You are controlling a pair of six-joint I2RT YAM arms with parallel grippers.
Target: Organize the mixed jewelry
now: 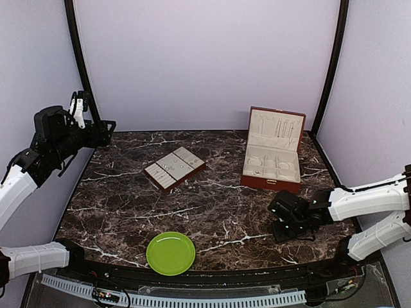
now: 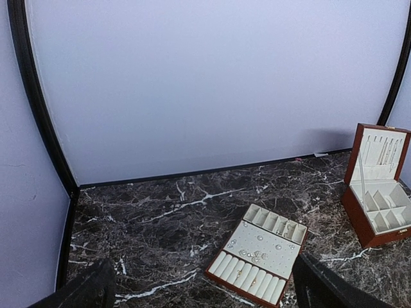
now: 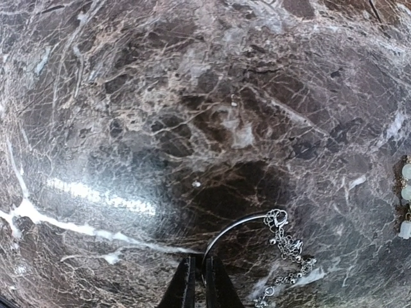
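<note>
A thin silver bracelet (image 3: pixel 237 223) with a chain and clasp lies on the marble in the right wrist view. Its curved bar passes between the tips of my right gripper, which is shut on it. From the top view, the right arm hides the bracelet. A beaded piece (image 3: pixel 406 192) shows at the right edge. The open jewelry box (image 1: pixel 271 182) holds bracelets in its compartments and necklaces in its lid. Rings and earrings sit in the flat tray (image 2: pixel 266 247). My left gripper is open and empty, high at the left.
A green plate (image 1: pixel 171 253) lies empty near the front edge. Bare marble table (image 1: pixel 215 208) spreads between the plate, the tray and the box. The box stands behind the right arm.
</note>
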